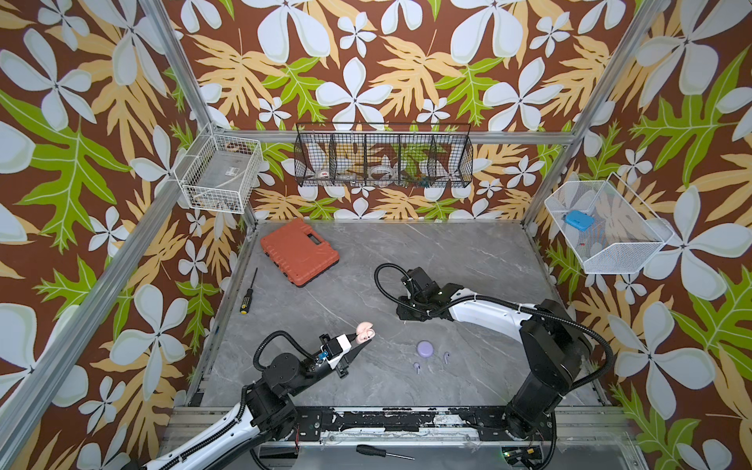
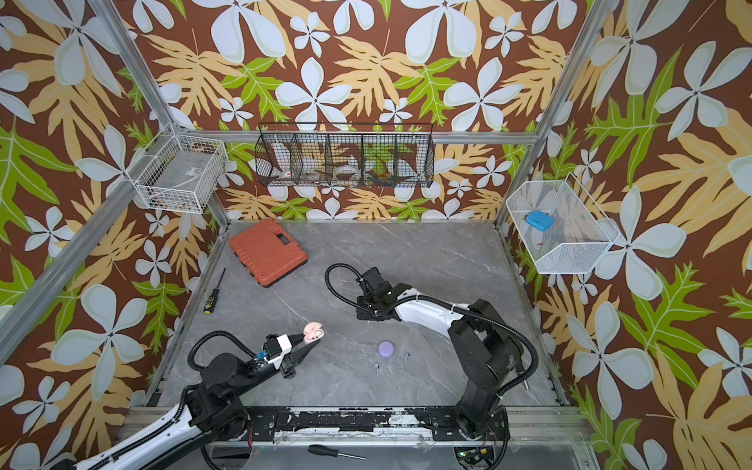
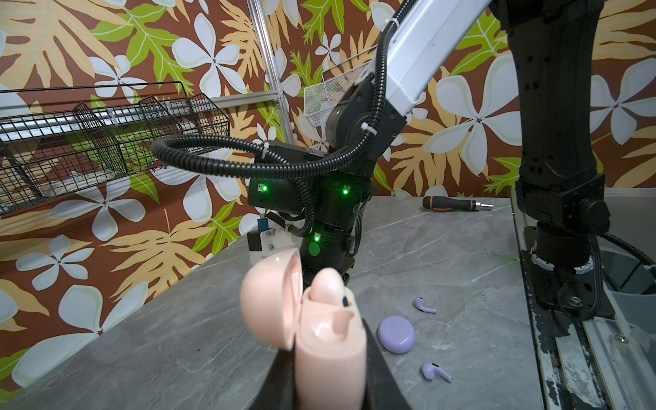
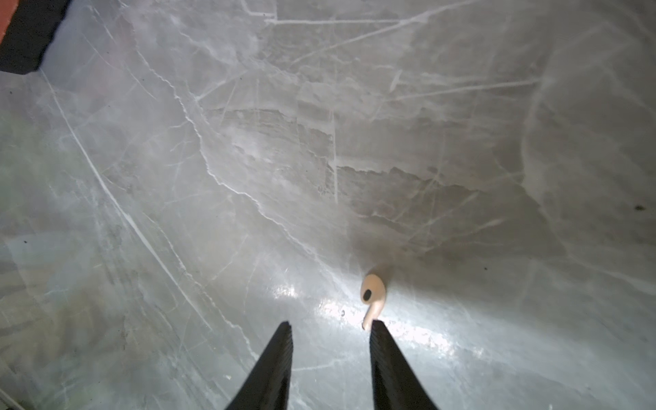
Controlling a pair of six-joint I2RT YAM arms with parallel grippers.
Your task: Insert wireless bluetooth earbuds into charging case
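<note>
My left gripper is shut on a pink charging case (image 3: pixel 329 362), held upright above the table (image 1: pixel 297 368) with its lid open and one pink earbud (image 3: pixel 326 287) in it. In the right wrist view, my right gripper points down with parted fingers and nothing between them, just short of a loose pink earbud (image 4: pixel 372 290) on the table. A round purple case (image 3: pixel 396 335) and two purple earbuds (image 3: pixel 434 372) (image 3: pixel 423 306) lie at the front right of the table.
An orange toolbox (image 1: pixel 297 250) lies at the back left, a screwdriver (image 1: pixel 246 297) along the left side. Wire baskets (image 1: pixel 384 160) hang on the frame above the table. The back middle of the table is clear.
</note>
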